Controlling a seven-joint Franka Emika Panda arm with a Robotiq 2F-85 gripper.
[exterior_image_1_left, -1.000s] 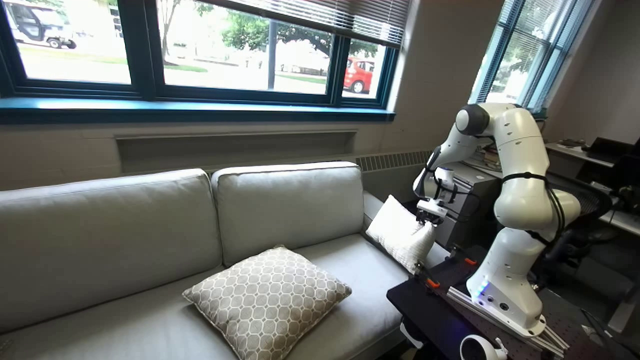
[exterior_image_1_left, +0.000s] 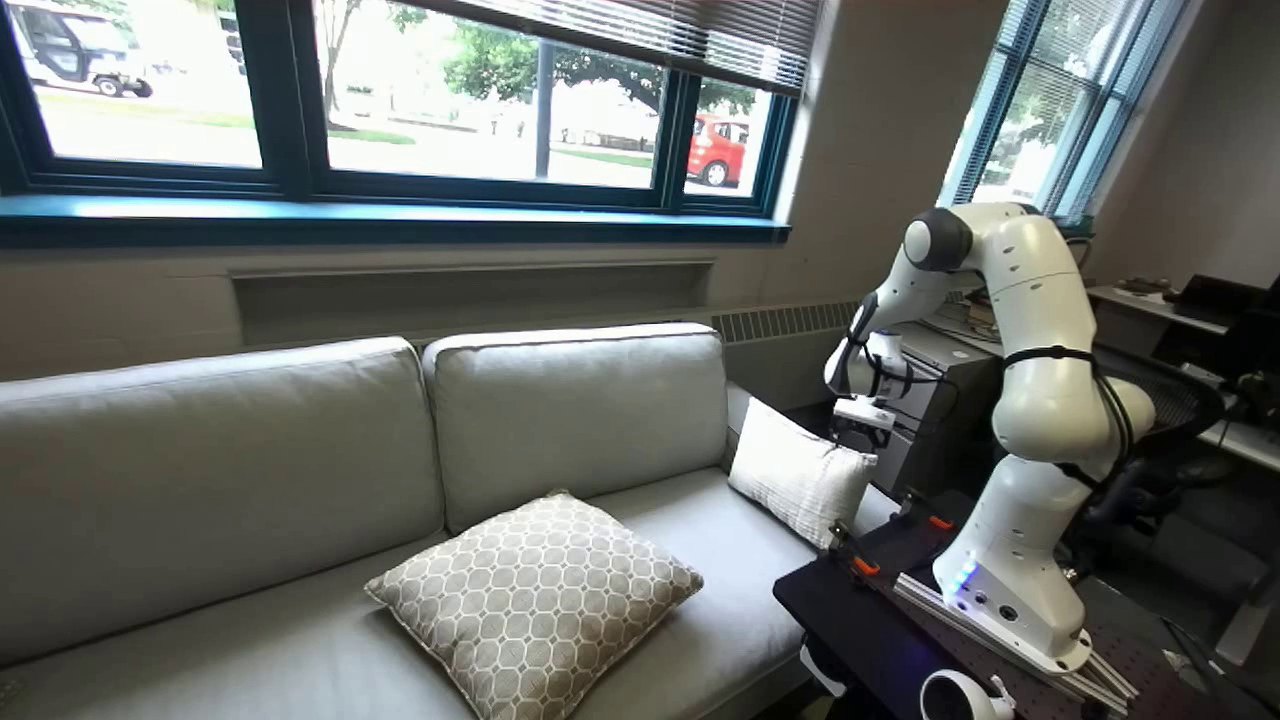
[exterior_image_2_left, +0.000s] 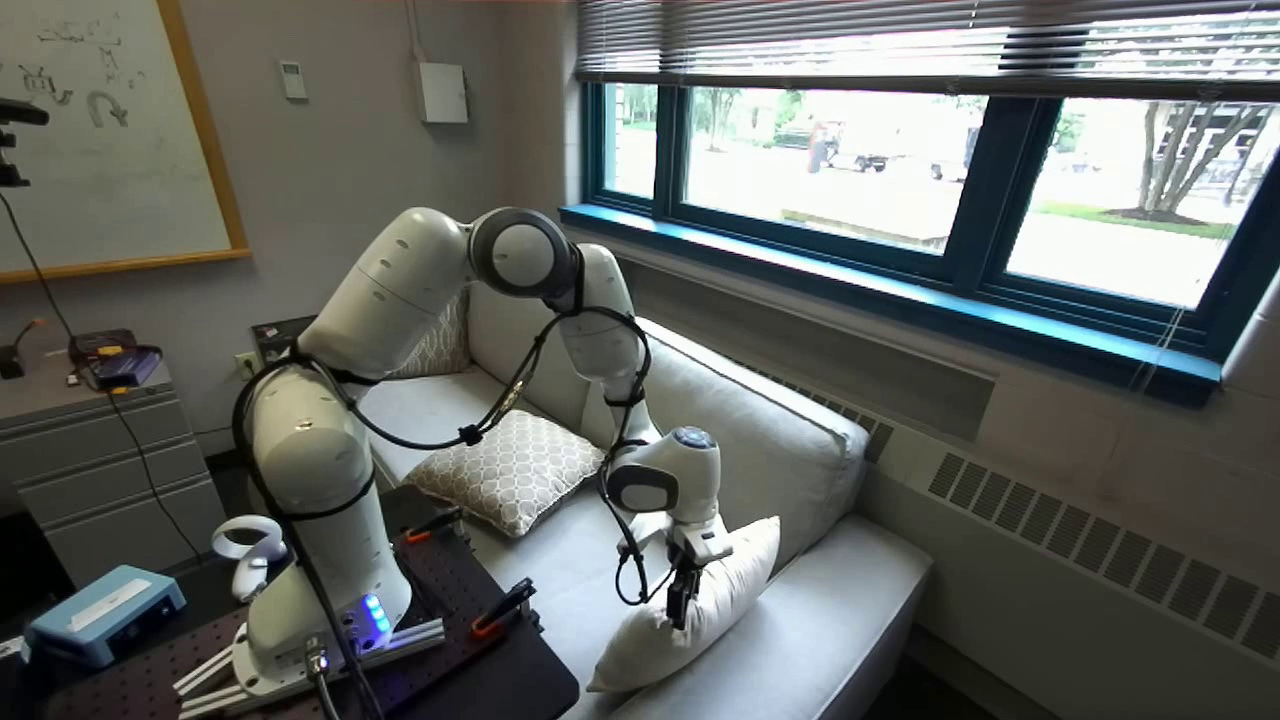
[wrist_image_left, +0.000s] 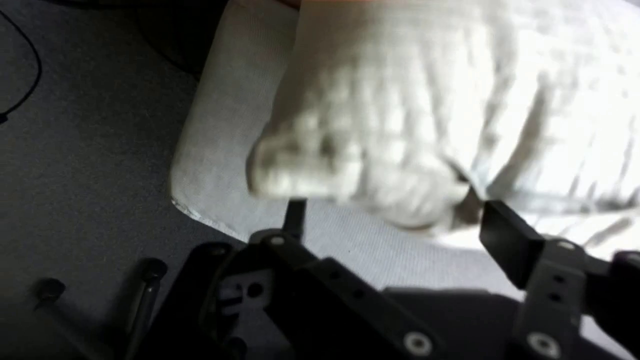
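Observation:
The white pillow (exterior_image_1_left: 792, 474) leans at the arm end of the sofa, its upper corner toward my gripper (exterior_image_1_left: 866, 437). In exterior view 2 the gripper (exterior_image_2_left: 683, 598) points down beside the same pillow (exterior_image_2_left: 738, 588), partly in front of it. The wrist view shows two fingers set well apart, with the creased, blurred pillow (wrist_image_left: 384, 120) just beyond them. Its lower edge lies between and past the fingertips; I cannot tell whether the right one touches the cloth. The fingers are open and not closed on the fabric.
A patterned beige pillow (exterior_image_1_left: 546, 606) lies on the grey sofa's (exterior_image_1_left: 276, 576) seat. The black table (exterior_image_1_left: 828, 606) holding the arm's base has orange-handled clamps (exterior_image_2_left: 504, 610) along its edge. Bare seat separates the two pillows.
The gripper was against the white pillow's upper edge, bunching it. Now the pillow's edge is flatter and its corner extends farther right; the gripper has shifted slightly.

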